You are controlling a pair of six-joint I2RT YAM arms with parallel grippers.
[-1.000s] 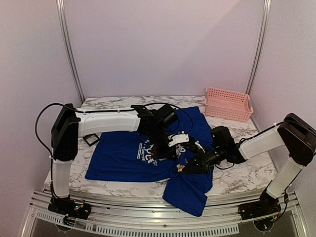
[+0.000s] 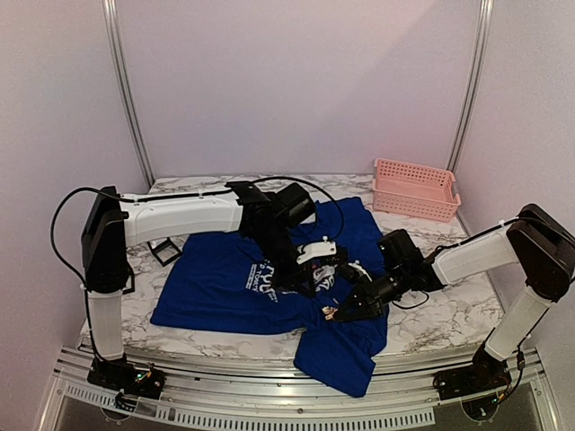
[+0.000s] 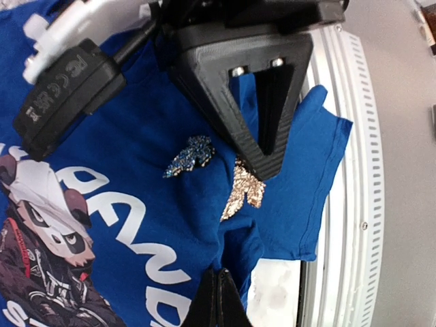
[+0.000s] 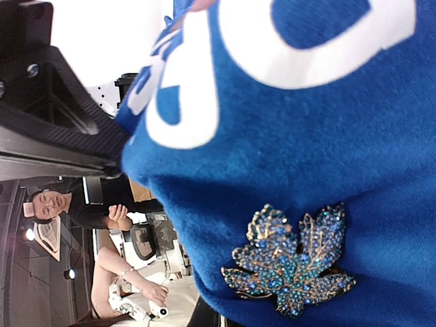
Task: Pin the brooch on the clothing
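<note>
A blue printed garment (image 2: 207,287) is spread on the marble table. On its bunched cloth sits a blue jewelled leaf brooch (image 3: 191,157) (image 4: 286,266), and a gold leaf piece (image 3: 242,191) (image 2: 329,313) is held in my right gripper. My right gripper (image 2: 346,310) is low at that spot, its black fingers by the brooch in the left wrist view and against lifted cloth in the right wrist view. My left gripper is shut on a raised fold of the blue cloth, at the lower edge of its own view. Where the pin sits in the cloth is hidden.
A pink basket (image 2: 415,193) stands at the back right. A small black frame (image 2: 163,251) lies left of the garment. The table's front rail (image 3: 357,191) runs just beyond the cloth.
The left arm has moved slightly leftward and toward the front, and the garment's left part has shifted slightly with it. The right arm is nearly still.
</note>
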